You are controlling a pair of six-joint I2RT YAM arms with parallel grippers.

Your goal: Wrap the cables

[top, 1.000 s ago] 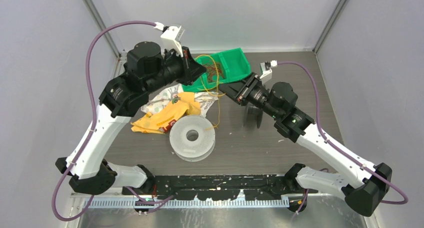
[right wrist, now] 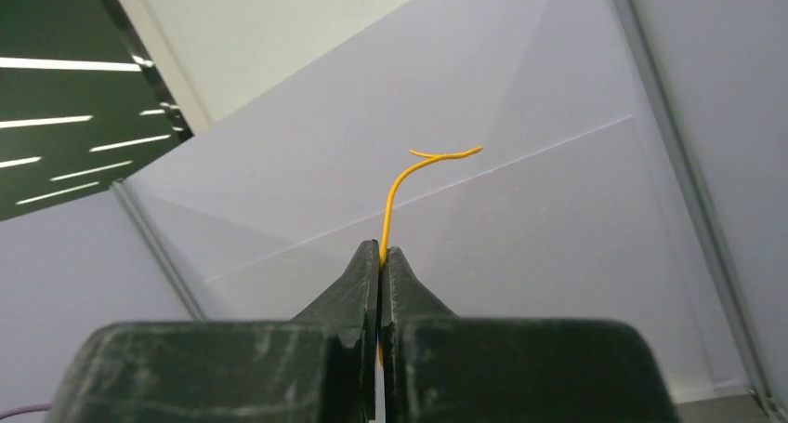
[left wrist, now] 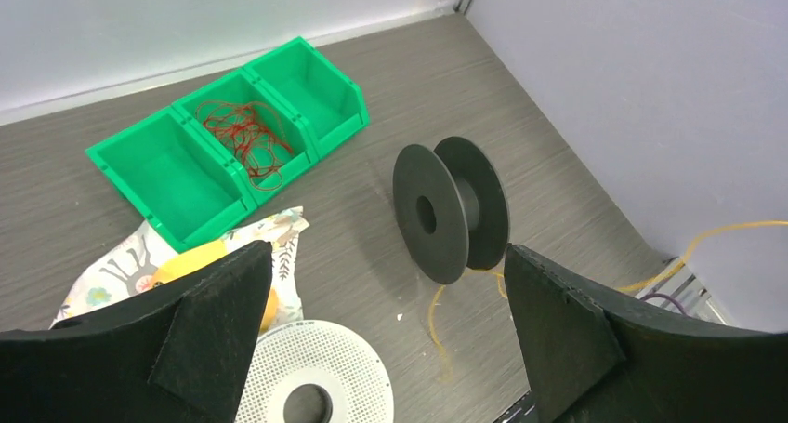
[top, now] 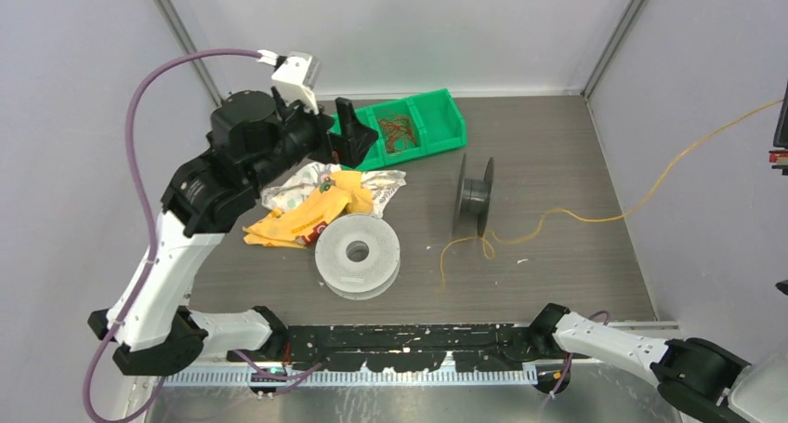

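Note:
A yellow cable [top: 604, 219] trails over the table past the black spool and rises at the right toward my right arm. Its loose end lies curled near the foot of the black spool [top: 475, 197]. In the right wrist view my right gripper is shut, and a thin yellow cable [right wrist: 387, 214] sticks up from between its fingertips. Above the green bin, my left gripper stands open with nothing between its fingers. A red cable [left wrist: 244, 137] lies in the middle compartment of the green bin [left wrist: 212, 239].
A white spool [top: 380, 272] lies flat at the front, beside yellow cloth [top: 295, 220] and patterned cloth [top: 384, 184]. White walls enclose the table. Right of the black spool the table is clear, apart from the cable.
My right arm swung far right, mostly out of the top view, drawing the yellow cable along. The left gripper opened, the cable left it, and the left arm shifted slightly left.

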